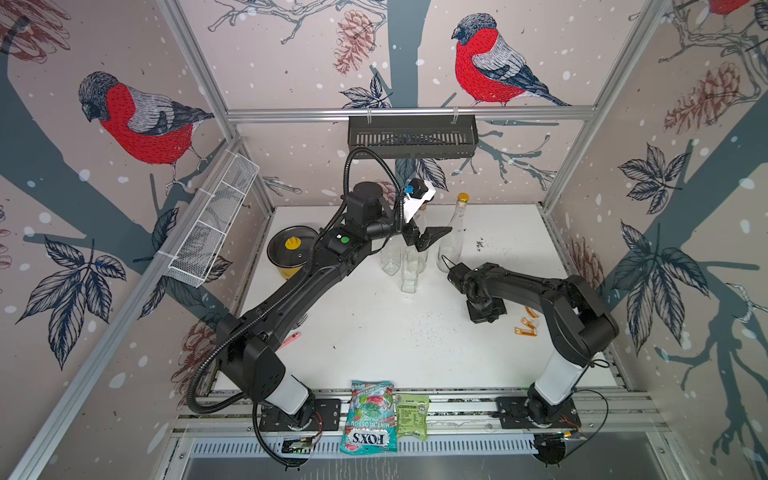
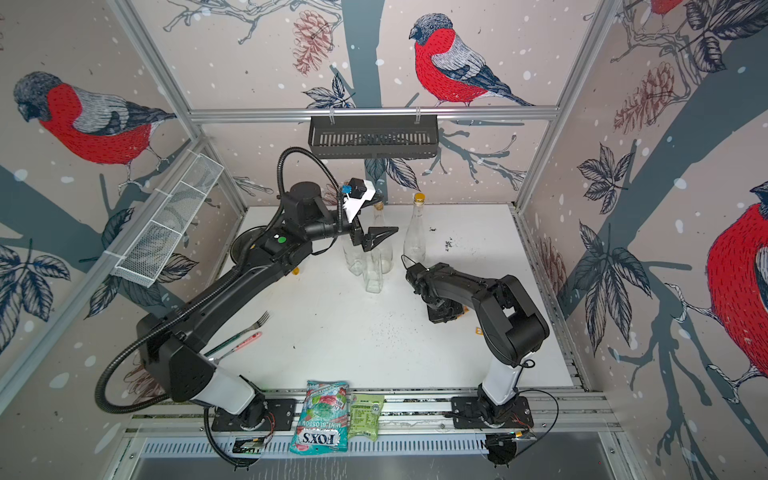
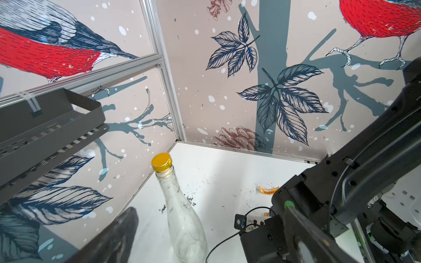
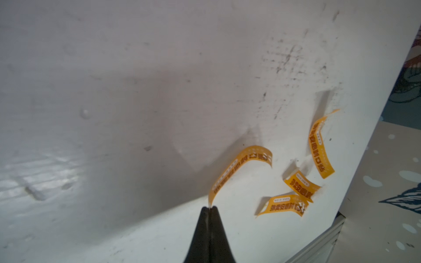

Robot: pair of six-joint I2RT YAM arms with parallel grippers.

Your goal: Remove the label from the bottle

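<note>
A clear bottle with a yellow cap stands upright at the centre back; I see no label on it in the left wrist view. My left gripper is open above the group of clear bottles, left of the tall one, holding nothing. My right gripper is shut, low over the table's front right part; an orange label strip touches its tips, whether pinched I cannot tell. More torn orange strips lie beside it on the table.
A lidded yellow pot and cutlery lie at the left. A dark rack hangs on the back wall. Snack bags lie at the front. The middle front table is clear.
</note>
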